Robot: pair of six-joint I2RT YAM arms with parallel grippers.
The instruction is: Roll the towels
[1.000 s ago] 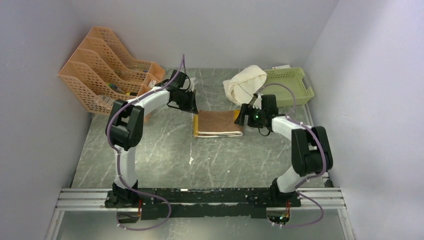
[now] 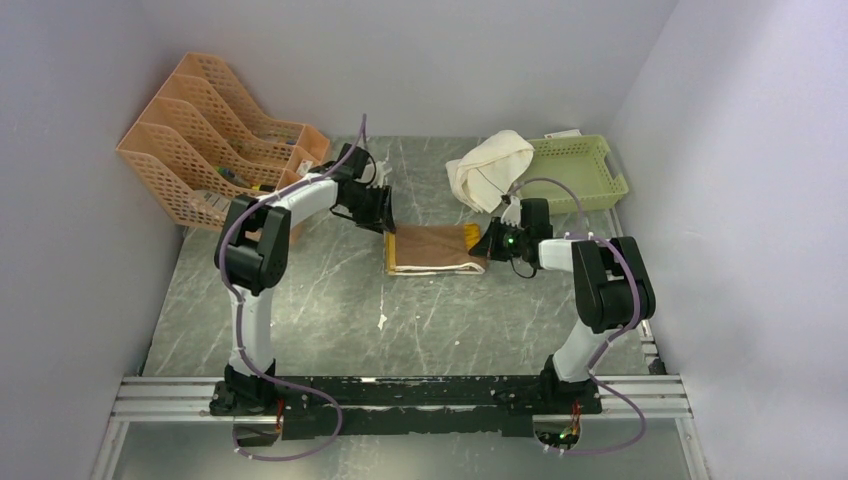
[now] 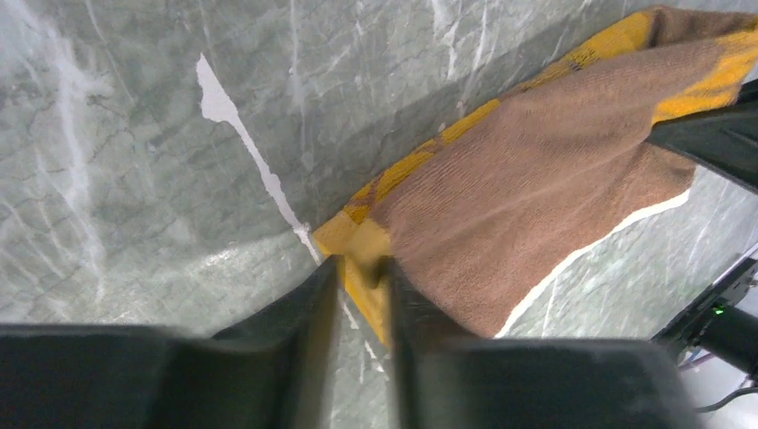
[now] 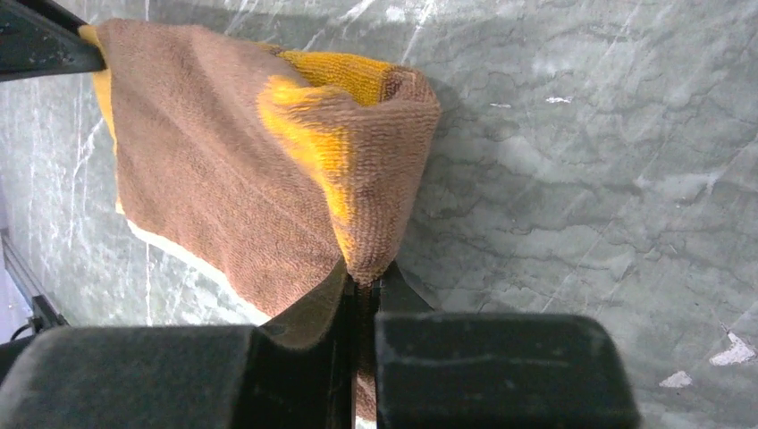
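A folded brown towel with yellow edging and a white lower edge lies flat mid-table. At its far right corner my right gripper is shut on the towel's right edge; in the right wrist view the brown and yellow cloth bunches up between the fingers. My left gripper stands at the far left corner. In the left wrist view its blurred fingers are parted, with the towel's yellow corner at their tips. Whether they touch the cloth cannot be made out.
An orange tiered basket fills the back left. At the back right a green basket stands with a cream towel hanging over its left side. The table's front is clear.
My right gripper has come down and closed on the towel's right edge, lifting and bunching it slightly. At the left corner, the left gripper has opened somewhat and shifted only a little.
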